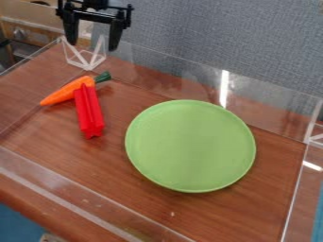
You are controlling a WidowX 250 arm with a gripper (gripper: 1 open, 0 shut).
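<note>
My black gripper hangs at the top left, open, with nothing between its fingers, above the back left of the wooden surface. An orange carrot with a green top lies below it on the left. A red oblong object lies next to the carrot, pointing toward the front. A green round plate sits to the right of both.
Clear low walls edge the wooden surface, with a grey speckled panel behind. A white frame-like piece stands at the back left, below the gripper. Bare wood lies at the front left.
</note>
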